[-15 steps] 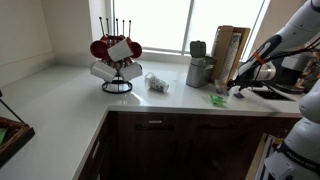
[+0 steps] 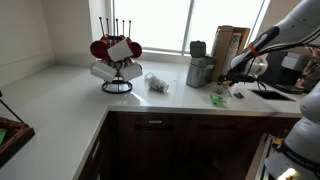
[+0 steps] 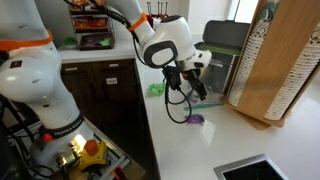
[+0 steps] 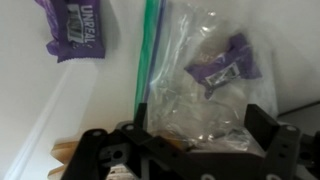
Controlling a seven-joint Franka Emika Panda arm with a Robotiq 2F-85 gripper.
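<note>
In the wrist view, a clear plastic bag [image 4: 190, 40] with a teal zip strip [image 4: 149, 55] lies under my gripper. A purple wrapped packet [image 4: 225, 65] shows within the bag's outline. Left of the strip, a second purple packet [image 4: 78, 28], marked UNREAL, rests on the white counter. My fingers stand wide apart over the bag, with nothing seen gripped between them. Exterior view 2 shows a purple packet [image 3: 195, 118] on the counter beside the arm; the arm hides part of the bag there.
A green item [image 2: 213, 99] lies on the counter near the arm. Behind are a grey bin [image 2: 200, 72] and tall brown cardboard [image 3: 270, 60]. A dark flat panel [image 3: 250, 170] is at the counter's right. Open counter lies left of the arm in exterior view 1.
My gripper has shifted left in exterior view 1, away from the small purple packet on the counter. The counter items look unmoved.
</note>
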